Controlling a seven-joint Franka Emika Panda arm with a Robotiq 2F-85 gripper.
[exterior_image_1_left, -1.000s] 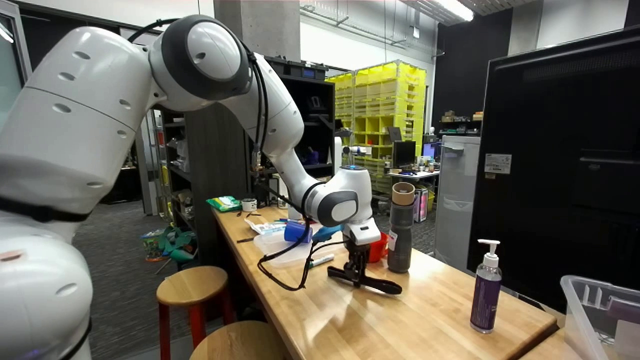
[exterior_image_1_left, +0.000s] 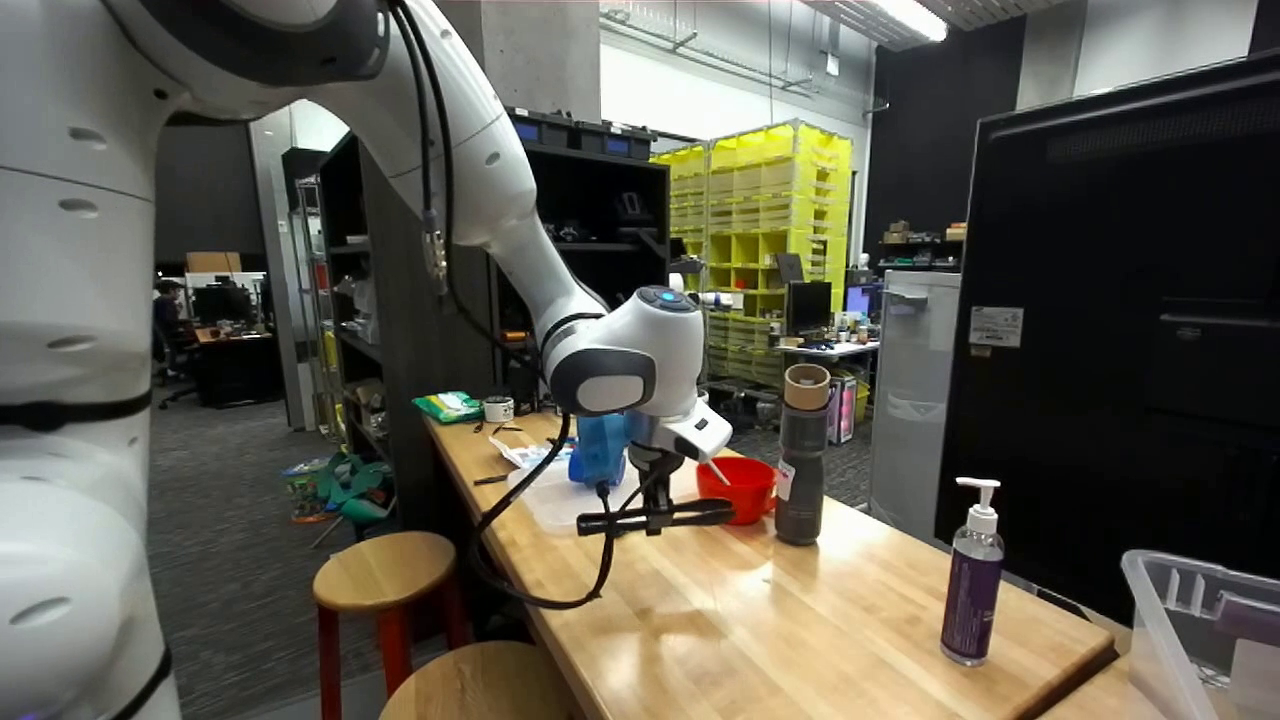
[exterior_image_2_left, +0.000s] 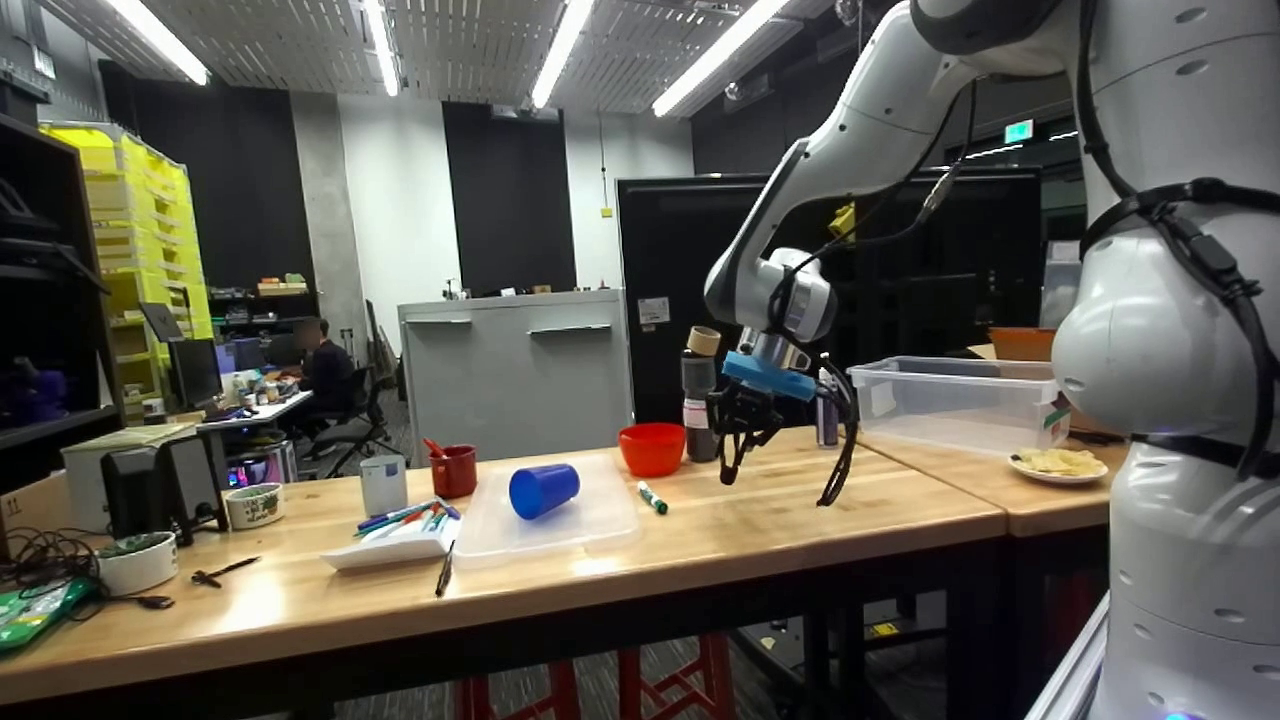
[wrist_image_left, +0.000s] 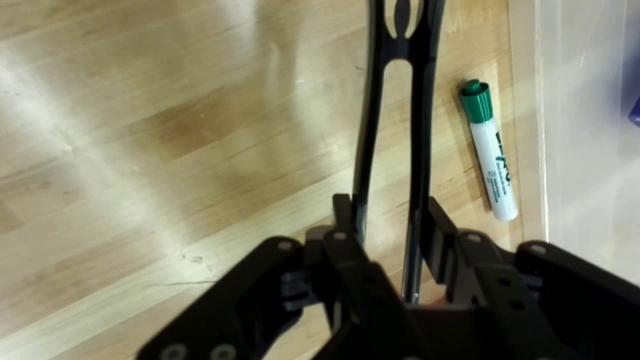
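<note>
A pair of black tongs (exterior_image_1_left: 698, 514) is held above the wooden table, lying roughly level across my gripper (exterior_image_1_left: 655, 502). In the wrist view the two long arms of the tongs (wrist_image_left: 421, 129) run up the picture, joined toward the top. My gripper is shut on them, one finger against each side, with a gap left between the tongs' arms. Exterior view 2 shows my gripper (exterior_image_2_left: 735, 446) over the table, but the tongs are hard to make out there against the dark background.
A green-capped marker (wrist_image_left: 493, 162) lies beside a translucent lid (exterior_image_2_left: 609, 534) bearing a blue cup (exterior_image_2_left: 543, 491). A red bowl (exterior_image_2_left: 653, 451) and tall grey bottle (exterior_image_1_left: 800, 474) stand close behind my gripper. The pump bottle (exterior_image_1_left: 972, 588) is farther right; bare table lies between.
My arm has lifted and moved left in exterior view 1, carrying the tongs. They were down at the tabletop and are now raised. The table objects appear unmoved.
</note>
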